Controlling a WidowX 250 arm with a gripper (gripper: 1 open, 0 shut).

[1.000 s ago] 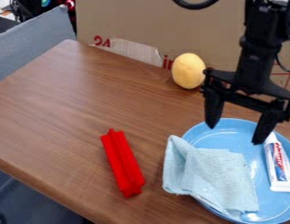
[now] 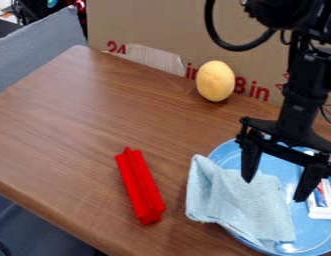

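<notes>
My black gripper (image 2: 275, 170) is open, its fingers low over the blue plate (image 2: 297, 237), above the back of a folded pale blue cloth (image 2: 237, 202). Whether the fingertips touch anything is hard to tell. A white toothpaste box (image 2: 321, 205) lies on the plate's right side, partly hidden behind the gripper. A red elongated object (image 2: 140, 187) lies on the wooden table left of the plate.
A yellow oval object (image 2: 216, 81) stands at the back, in front of a cardboard box (image 2: 168, 25). The table's left part (image 2: 74, 130) is clear. A grey padded surface (image 2: 28, 60) lies beyond its left edge.
The gripper has moved down toward the plate and slightly right, now covering more of the toothpaste box. The objects on the table have not visibly moved.
</notes>
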